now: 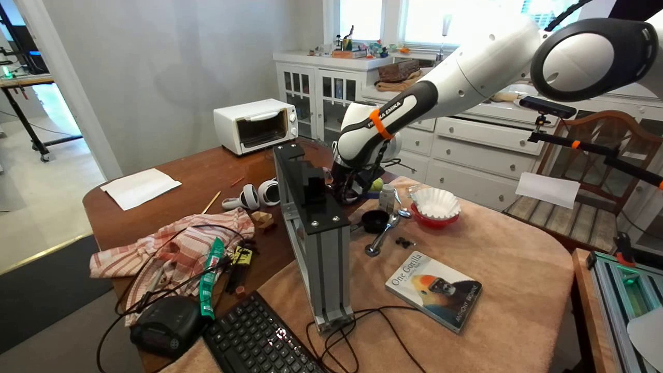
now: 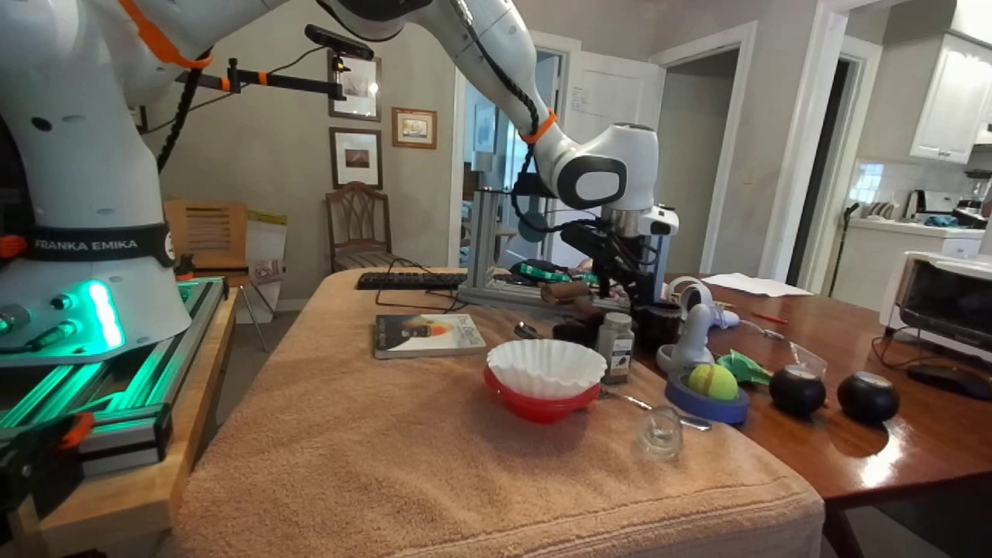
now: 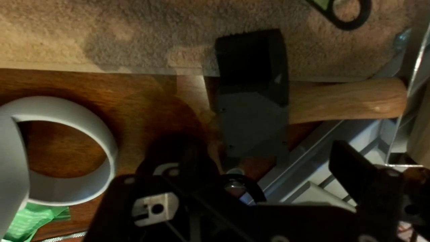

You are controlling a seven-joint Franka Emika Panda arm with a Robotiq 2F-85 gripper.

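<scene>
My gripper is open, pointing down over the cluttered tabletop. Ahead of its fingers, in the wrist view, lies a dark block-like object (image 3: 254, 125) beside a thick wooden handle (image 3: 346, 101); whether they are joined I cannot tell. A white ring-shaped device (image 3: 109, 149) is at the left. In exterior view 2 the gripper (image 2: 635, 288) hangs low beside the metal frame (image 2: 479, 246), behind the small bottle (image 2: 616, 353). The frame partly hides the gripper in exterior view 1. Nothing shows held between the fingers.
A red bowl (image 2: 544, 408) with white paper filters (image 2: 545, 364) and a book (image 1: 435, 289) rest on the towel. A yellow-green ball (image 2: 713, 382) sits in blue tape (image 2: 704, 400). Upright frame bars (image 1: 329, 273) stand close by; the front towel area is clear.
</scene>
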